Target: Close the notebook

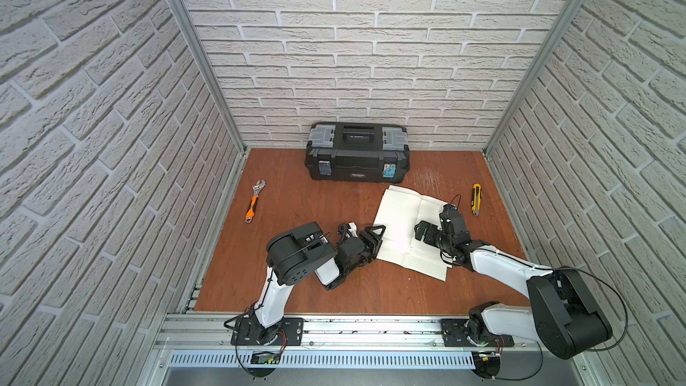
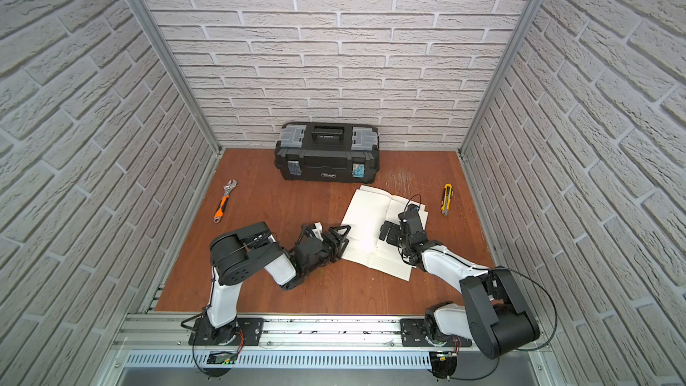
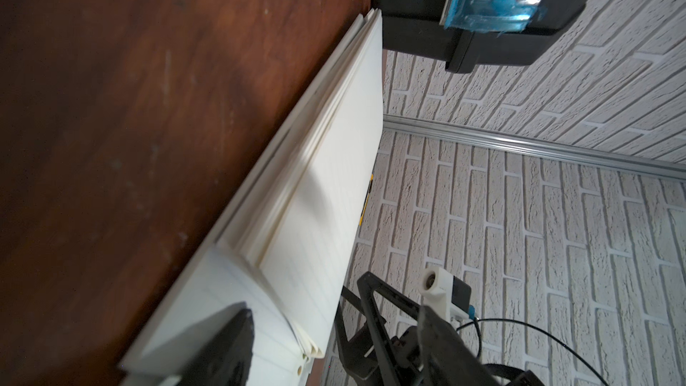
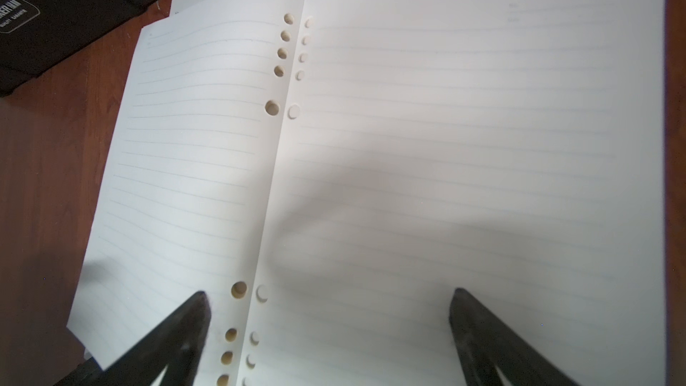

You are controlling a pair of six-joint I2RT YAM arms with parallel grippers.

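Note:
The notebook [image 1: 397, 211] lies spread on the right half of the table, white lined pages up, with punched holes along its fold. My left gripper is at its left edge, low to the table. Its two fingers stand apart, one with its tip in front of the lower sheets [image 3: 207, 293] and the other beyond the upper page stack [image 3: 325, 243]. Whether either finger touches paper I cannot tell. Over the right-hand page hovers my right gripper, open, with only the page visible beneath its spread fingers.
A black toolbox [image 1: 357, 164] stands at the back, close behind the notebook's far edge. The orange-handled wrench [image 1: 254, 201] lies far left, and a yellow cutter [image 1: 476, 199] far right. Bare table stretches between wrench and notebook.

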